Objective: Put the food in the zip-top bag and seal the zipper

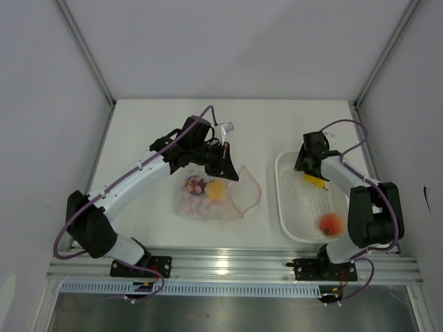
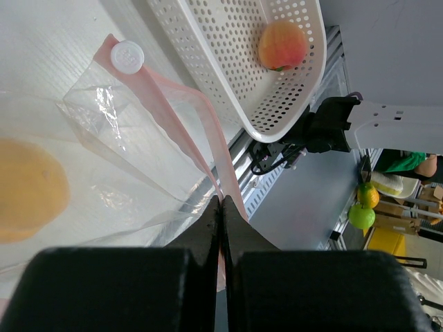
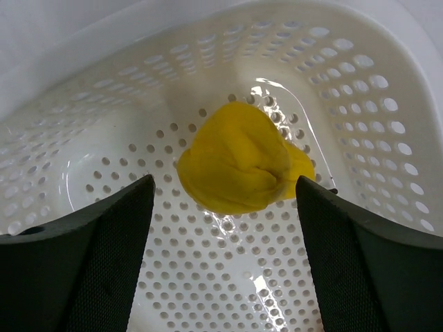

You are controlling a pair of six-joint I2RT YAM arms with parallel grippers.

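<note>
The clear zip top bag (image 1: 208, 199) lies mid-table, holding a dark reddish food and an orange one (image 2: 31, 190). Its pink zipper edge (image 2: 163, 114) carries a round white slider (image 2: 127, 57). My left gripper is shut on that edge, the thin film running between its fingertips. In the white basket (image 1: 304, 209) at right lie a yellow pear (image 3: 239, 159) and a red-orange peach (image 1: 331, 224). My right gripper is over the pear, part open, with the pear showing between its two fingers and a visible gap on the left.
The perforated basket's tall wall (image 3: 360, 52) rises close around the right gripper. Bare white table (image 1: 277, 124) stretches behind the bag and basket. Metal rails (image 1: 235, 263) run along the front edge.
</note>
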